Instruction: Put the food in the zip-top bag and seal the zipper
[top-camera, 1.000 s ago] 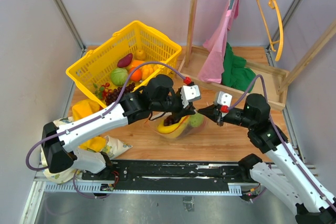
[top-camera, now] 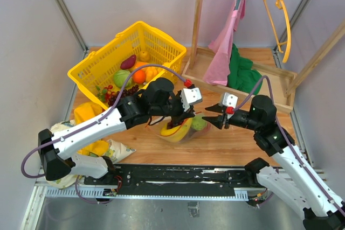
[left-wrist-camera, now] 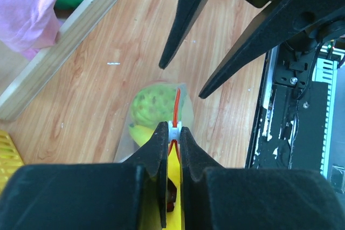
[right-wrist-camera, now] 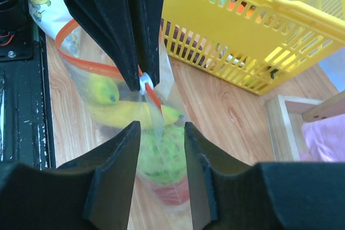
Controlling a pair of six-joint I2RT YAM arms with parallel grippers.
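Observation:
A clear zip bag [top-camera: 178, 133] with an orange-red zipper strip holds bananas [right-wrist-camera: 132, 112], a green fruit [left-wrist-camera: 156, 103] and dark grapes [left-wrist-camera: 170, 192]. My left gripper is shut on the white zipper slider [right-wrist-camera: 145, 84] at the top of the bag. My right gripper stands open just to the right of it in the top view, facing the slider, with nothing held between its fingers.
The yellow basket [top-camera: 81, 76] of food stands at the back left. A wooden rack [top-camera: 285, 87] with pink and green cloths is at the back right. Cloths lie at the left; bare table surrounds the bag on the right.
My right gripper's fingers have opened, and it sits slightly apart from the left gripper. The left gripper and bag have shifted only slightly.

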